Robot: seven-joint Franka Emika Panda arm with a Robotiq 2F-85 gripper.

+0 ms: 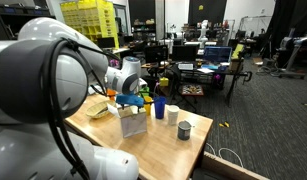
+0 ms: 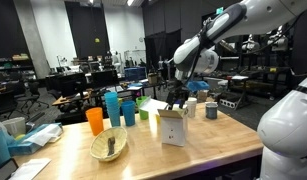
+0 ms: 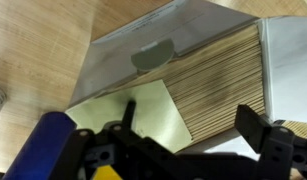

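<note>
A small white box stands upright on the table with its top flaps spread. My gripper is directly above it, pointing down. In the wrist view its black fingers are wide apart, with nothing gripped between them. Between and beyond them shows the box's brown ribbed inside, and a pale yellow-green piece lies over one side of the opening. Whether that piece is a flap or separate paper is unclear. In exterior view 1 the box sits under the gripper, whose fingertips are too small to make out.
Close beside the box is a blue cup. White cups, a grey mug, an orange cup and a basket stand around it. The table front in exterior view 1 is clear.
</note>
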